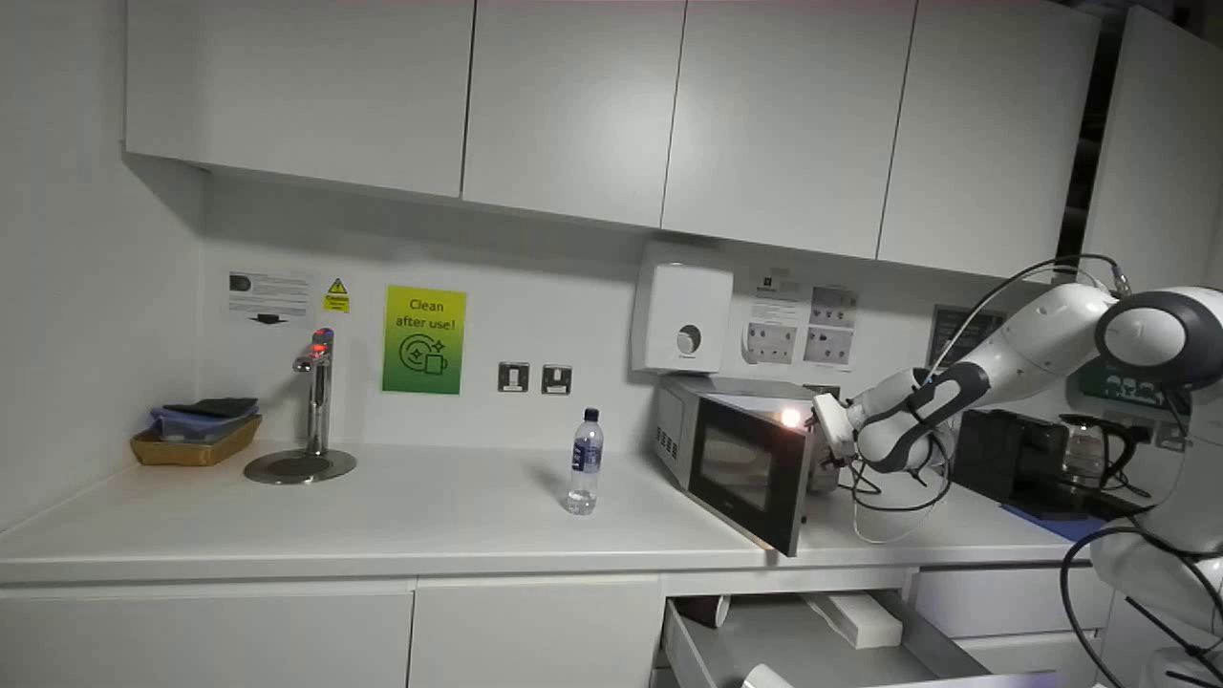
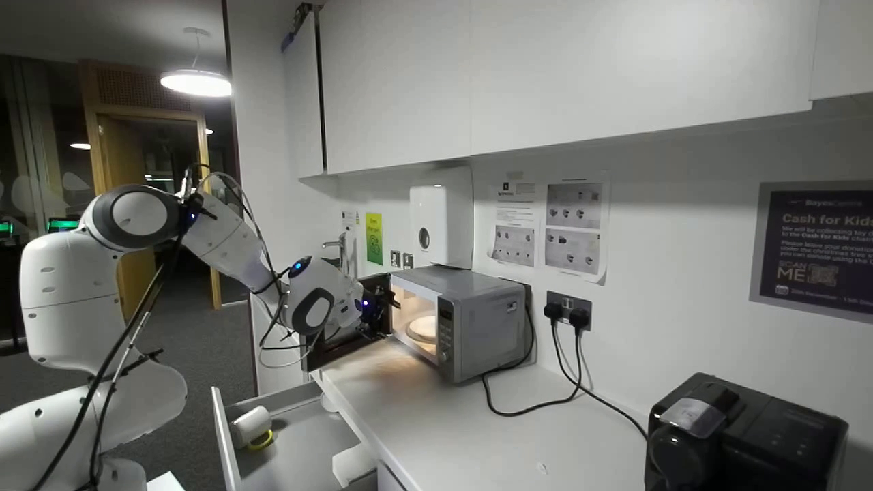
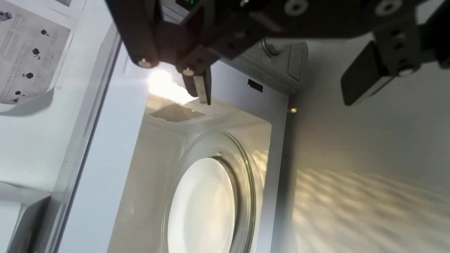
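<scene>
The microwave [image 2: 483, 327] stands on the counter with its door [image 1: 745, 470] swung open and its inside lit. Inside it a round white plate [image 3: 202, 206] rests on the glass turntable [image 3: 249, 181]. My gripper is open in front of the cavity, its fingers wide apart with nothing between them. In the wrist view one finger overlaps the upper cavity, while the other is over the counter. From the first exterior view, the door's edge partly covers the gripper.
Below the counter, an open drawer [image 1: 762, 654] holds a white mug [image 2: 252, 427] and a white box [image 1: 860, 619]. A water bottle [image 1: 585, 464] stands left of the microwave. Power cables [image 2: 524, 409] trail behind it towards a black coffee machine [image 2: 745, 434]. The left counter is mostly clear.
</scene>
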